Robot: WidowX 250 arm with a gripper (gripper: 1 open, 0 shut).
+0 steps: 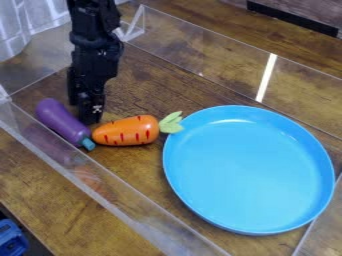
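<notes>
My black gripper [86,92] hangs at the upper left, its tips low beside the back end of a purple toy eggplant [62,121]; whether it is open or shut is hard to make out against the dark floor. A toy carrot [126,130] with green leaves lies just right of the eggplant on the wooden surface. A large blue plate [246,175] fills the right foreground.
Clear plastic walls [147,208] run along the front and left. A blue object [10,240] sits outside at the lower left. The back of the wooden surface is largely clear.
</notes>
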